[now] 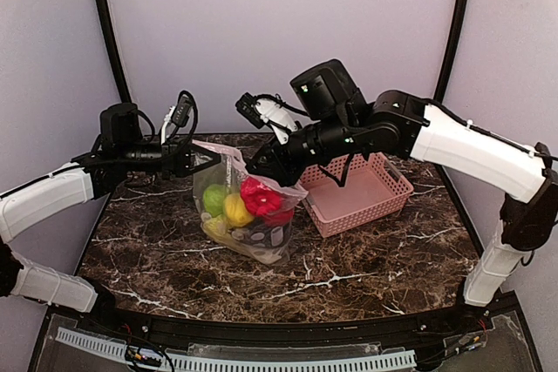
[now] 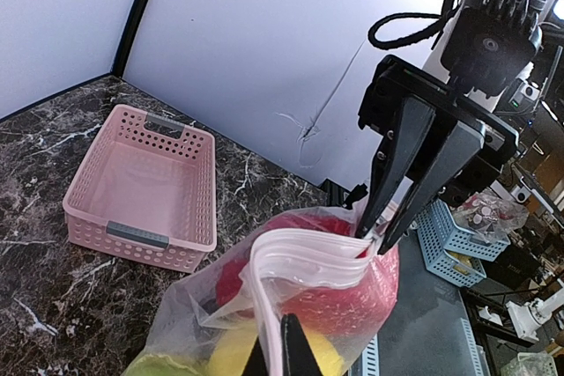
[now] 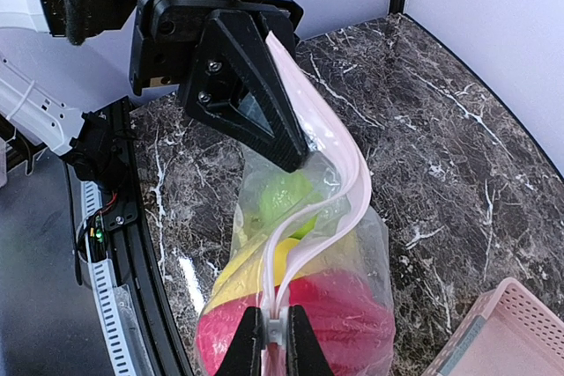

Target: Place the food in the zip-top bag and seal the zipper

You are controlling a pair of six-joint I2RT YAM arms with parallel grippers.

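Note:
A clear zip top bag (image 1: 277, 250) with a pink top band hangs between my two grippers, over the table. Inside it show a green fruit (image 1: 214, 197), a yellow one (image 1: 235, 210) and a red pepper-like one (image 1: 261, 197). The left gripper is shut on one top corner of the bag; the pink band runs between its fingers. Toward the other end, my right gripper is shut on the pink zipper band (image 3: 304, 244), with a small grey piece between the fingertips. Between the grippers the band's two strips bow apart in a loop.
A pink basket (image 1: 370, 211), empty, stands on the table right of the bag, behind the right arm. The dark marbled table (image 1: 157, 267) is clear in front and at the left.

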